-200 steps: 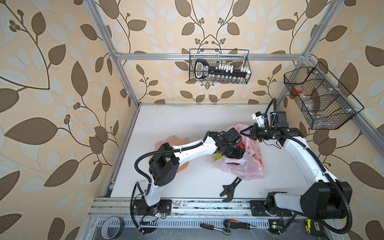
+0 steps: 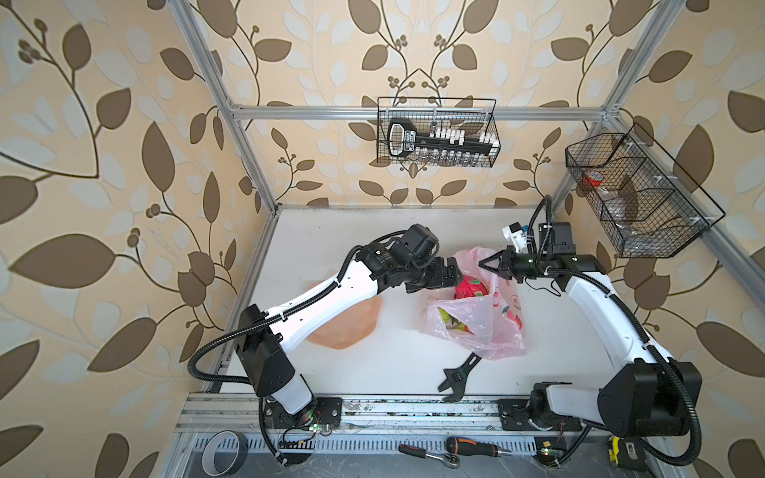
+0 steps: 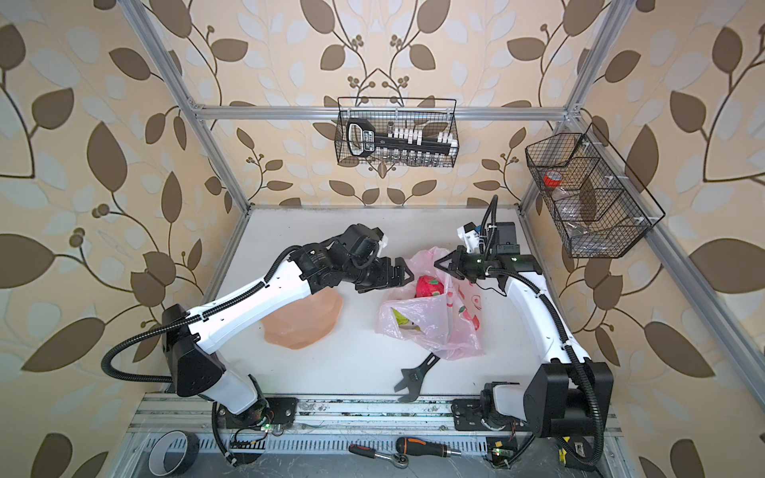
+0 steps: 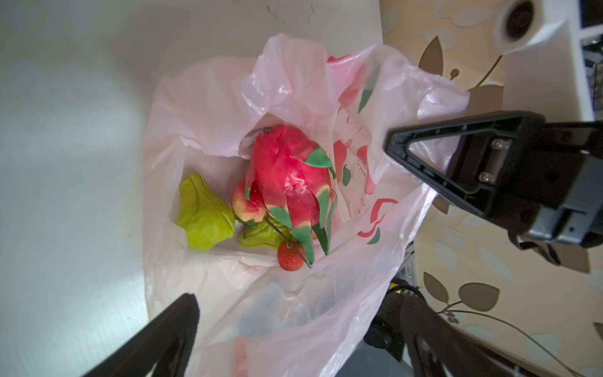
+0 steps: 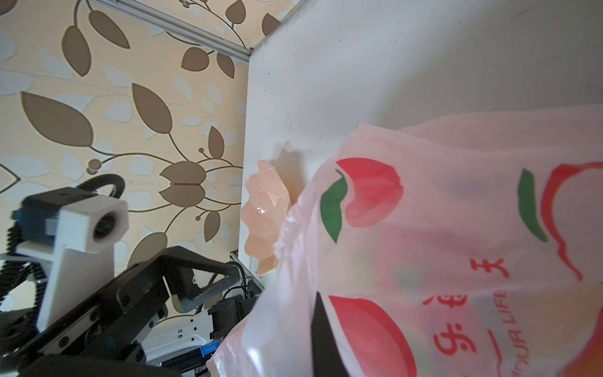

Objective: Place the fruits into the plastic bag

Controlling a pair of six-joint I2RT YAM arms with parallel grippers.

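Pink dragon fruit [image 4: 292, 169] lies inside the pink plastic bag [image 4: 207, 100], with green star-shaped fruit [image 4: 204, 216], a small peach-coloured fruit [image 4: 248, 204] and a red lychee-like fruit [image 4: 290, 256] around it. The left gripper [image 2: 454, 275] hovers above the bag's left side, fingers apart; in its wrist view, nothing is between its fingers. My right gripper [image 2: 487, 263] is shut at the bag's upper right rim, and the thin film [image 5: 263, 333] runs to its fingers, which the bag partly hides.
A peach-coloured bowl [image 2: 346, 322] sits on the left of the white table, partly beneath the left arm; what shows of it is empty. A black adjustable wrench [image 2: 458, 377] lies in front of the bag. The back of the table is clear.
The left gripper has come up and left out of the bag, uncovering the fruits in it. My right arm keeps its place at the rim.
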